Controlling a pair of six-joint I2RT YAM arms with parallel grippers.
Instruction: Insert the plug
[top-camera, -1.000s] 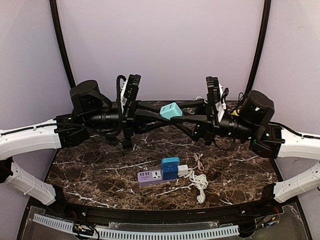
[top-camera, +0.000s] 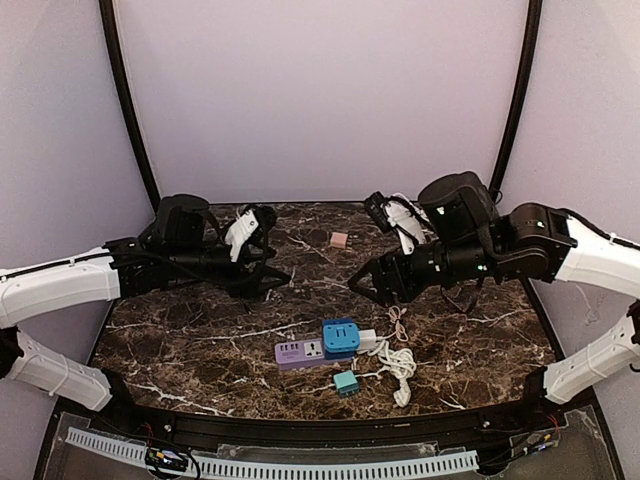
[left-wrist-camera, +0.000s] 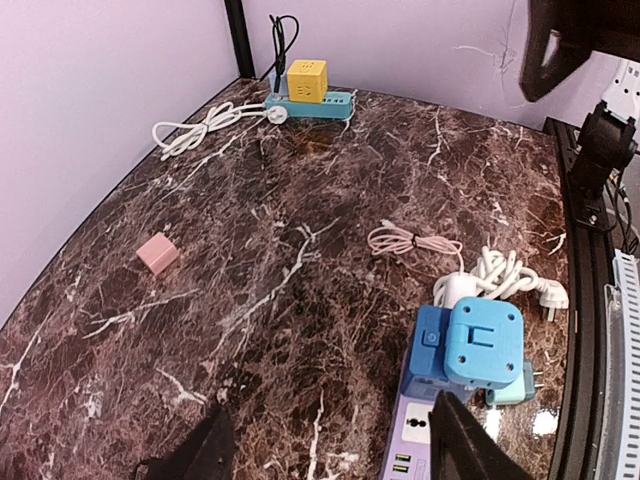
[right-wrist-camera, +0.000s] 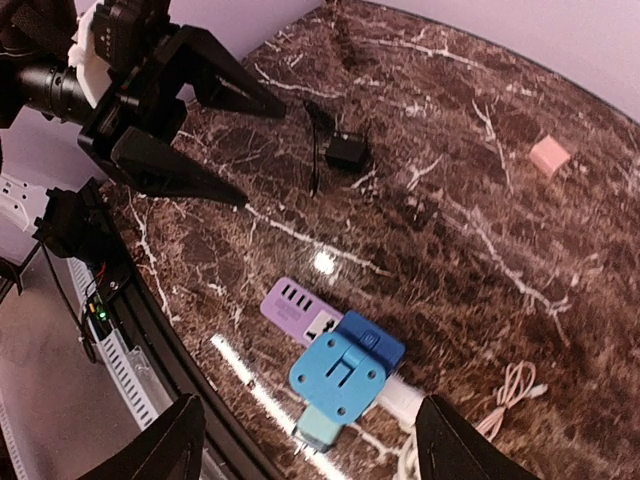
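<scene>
A purple power strip (top-camera: 298, 352) lies at front centre, with blue boxes (top-camera: 340, 336) at its right end. A small teal plug (top-camera: 345, 381) lies in front of them; prongs show beside it (left-wrist-camera: 510, 390) in the left wrist view. My left gripper (top-camera: 275, 283) is raised left of the strip, fingers apart and empty. My right gripper (top-camera: 375, 285) is above and right of the boxes; its fingertips stand wide apart in the right wrist view, with nothing visible between them.
A white coiled cable (top-camera: 398, 368) and pink cable (left-wrist-camera: 410, 240) lie right of the strip. A pink block (top-camera: 339, 240) sits behind. A yellow cube (left-wrist-camera: 307, 80) is on another strip. The middle is clear.
The teal plug, held between both grippers a second ago, now lies on the table. Both grippers have drawn apart and tilted down. The light blue box's top looks different, now showing slots.
</scene>
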